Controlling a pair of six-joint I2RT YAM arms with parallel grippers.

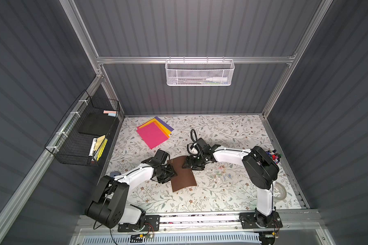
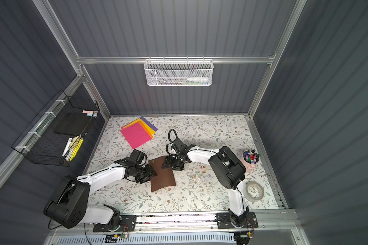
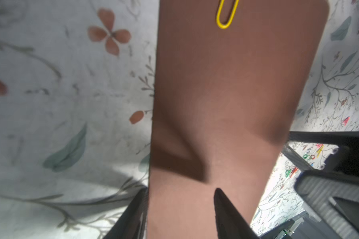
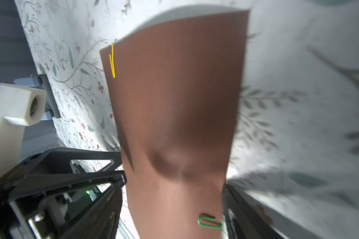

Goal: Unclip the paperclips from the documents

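Observation:
A brown document [image 1: 181, 179] lies on the floral table between my grippers. The left wrist view shows a yellow paperclip [image 3: 223, 20] near its upper end; the right wrist view shows a yellow paperclip [image 4: 112, 59] at one edge and a green paperclip [image 4: 207, 221] at another. My left gripper is low over one long edge of the document, fingers apart. My right gripper is at the opposite side, fingers apart over the document near the green clip.
Coloured sheets [image 1: 151, 134] lie at the back left. Loose paperclips [image 1: 218, 173] lie right of the document. A tape roll [image 2: 253, 191] and a cup of markers [image 2: 249, 161] stand at the right. A black wire basket [image 1: 81, 134] hangs on the left wall.

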